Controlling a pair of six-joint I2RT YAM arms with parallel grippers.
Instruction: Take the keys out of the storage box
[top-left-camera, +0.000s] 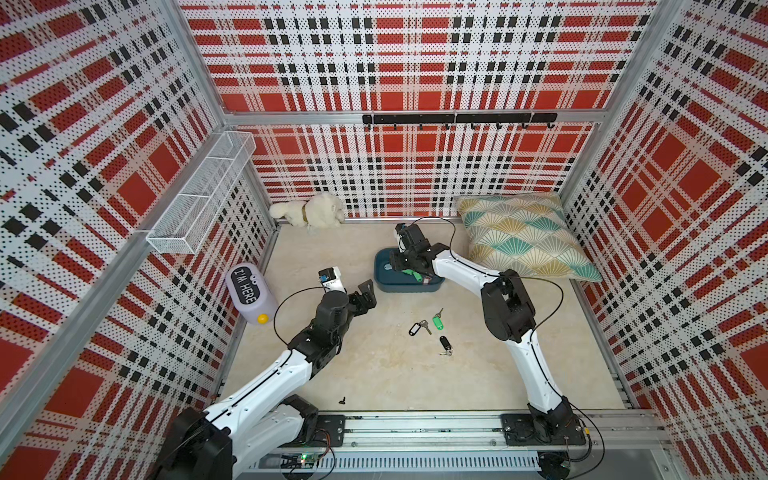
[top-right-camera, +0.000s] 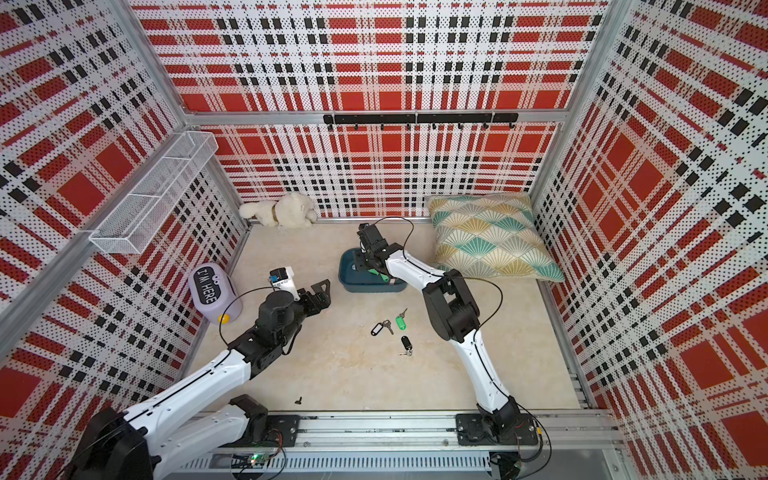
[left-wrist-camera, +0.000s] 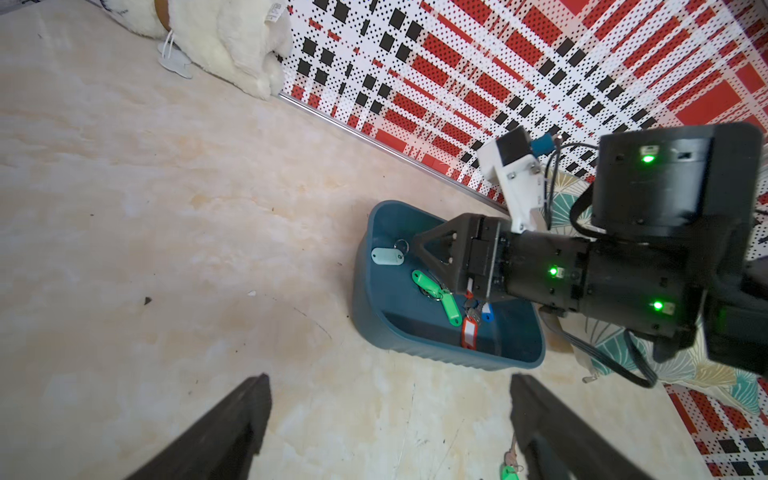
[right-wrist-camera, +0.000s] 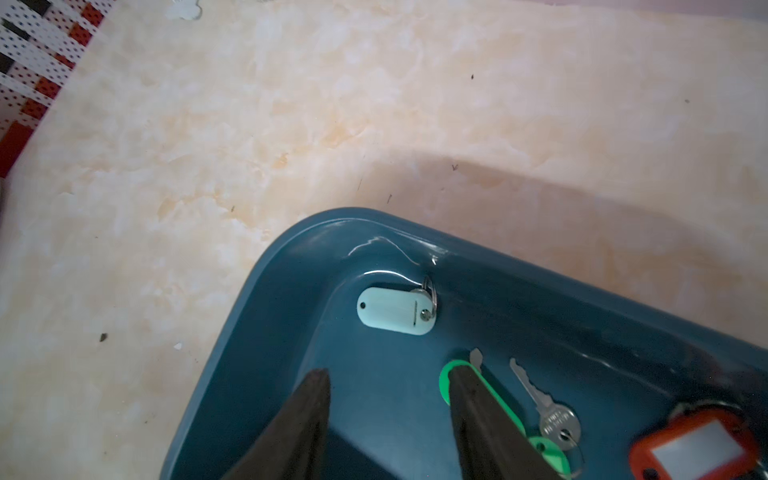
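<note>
The blue storage box (left-wrist-camera: 369, 312) holds a pale key tag (right-wrist-camera: 392, 310), green tags (left-wrist-camera: 448, 305), a loose-looking key (right-wrist-camera: 557, 424) and red tags (right-wrist-camera: 694, 448). My right gripper is over the box's interior near the pale and green tags, part open, nothing visibly held. My left gripper stands open over the table, left and in front of the box. Outside the box lie key sets with a green tag (top-left-camera: 437, 322), a white-and-black tag (top-left-camera: 414, 329) and a black fob (top-left-camera: 445, 344).
A white plush toy (top-left-camera: 320, 209) is at the back left, a patterned pillow (top-left-camera: 524, 236) right of the box, and a lilac sign (top-left-camera: 249, 288) at the left wall. The front and left-centre table have free room.
</note>
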